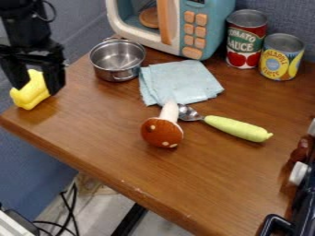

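Note:
My black gripper (31,72) is at the far left edge of the table, down around a yellow pepper (33,95) at its upper part; whether it is open or shut is hard to tell. A steel pot (117,64) stands to its right. A light blue cloth (179,83) lies mid-table, with a red-capped mushroom (161,133) and a spoon (189,114) with a light green handle (238,128) in front of it.
A toy microwave (194,32) stands at the back, with a tomato sauce can (244,46) and a yellow can (282,60) beside it. Dark items line the right edge. The wooden table's (185,175) front is clear.

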